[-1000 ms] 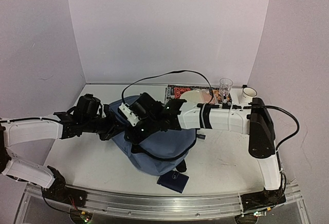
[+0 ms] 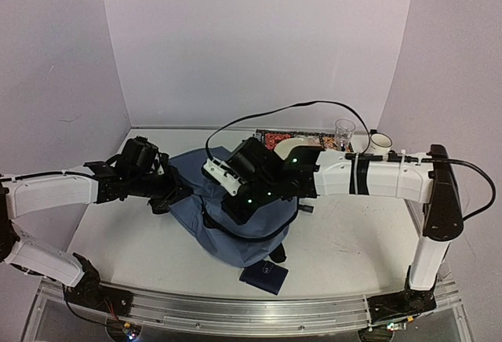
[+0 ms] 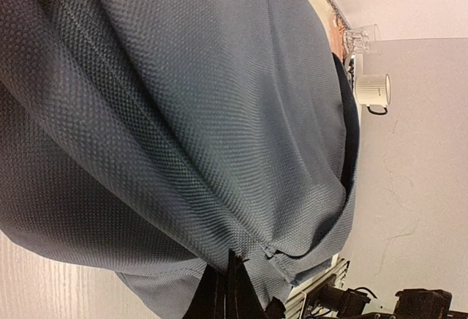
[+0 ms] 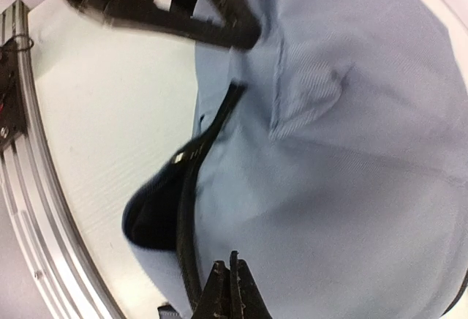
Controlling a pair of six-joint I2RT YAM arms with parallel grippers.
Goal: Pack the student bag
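Note:
A blue-grey cloth bag [image 2: 235,241] with black edging lies slumped on the table in the top view, partly hidden by both arms. At its left end, my left gripper [image 2: 187,191] is shut on the bag's cloth; in the left wrist view the gathered fabric [image 3: 146,151] runs down to the fingertips. Over the middle of the bag is my right gripper [image 2: 238,213]. In the right wrist view its fingertips [image 4: 234,268] are together above the cloth [image 4: 314,216], nothing showing between them. A dark blue wallet [image 2: 264,276] lies by the bag's front.
At the back stand a patterned red mat [image 2: 271,140] with a pale round item [image 2: 289,147], a clear glass [image 2: 344,132] and a white mug [image 2: 380,145]. A small dark item [image 2: 306,209] lies right of the bag. The table's front right is clear.
My right arm has shifted to the right and slightly up over the bag, its cable loop moving along. The left gripper and the bag's visible outline stay nearly the same.

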